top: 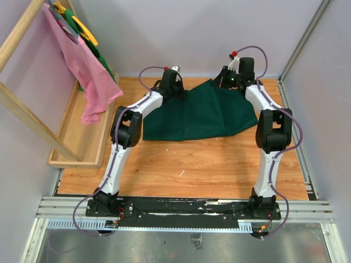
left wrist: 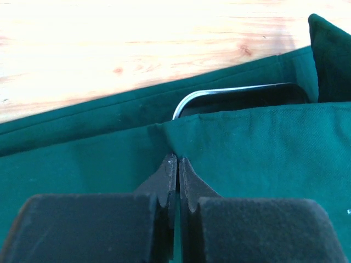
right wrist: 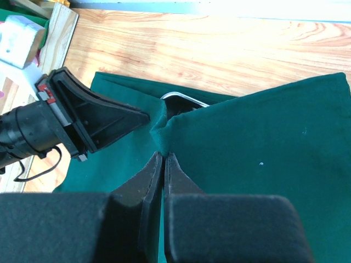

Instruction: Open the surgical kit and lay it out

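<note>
A dark green cloth (top: 186, 120) lies folded across the table, its upper layer over a dark, metal-rimmed tray (left wrist: 247, 98) that peeks out along the far edge. In the right wrist view the right gripper is shut on the green cloth, pulling up a peak at its tips. My left gripper has its fingers together near the cloth's far edge, and a crease runs from that edge into the tips: it is shut on the cloth too. Most of the tray and whatever else lies under the cloth are hidden.
A wooden rack (top: 66, 150) stands on the left, with a pink cloth (top: 90, 82) and a green one hanging from it. Bare wood (top: 203, 170) lies free in front of the cloth. Walls close in behind and on the right.
</note>
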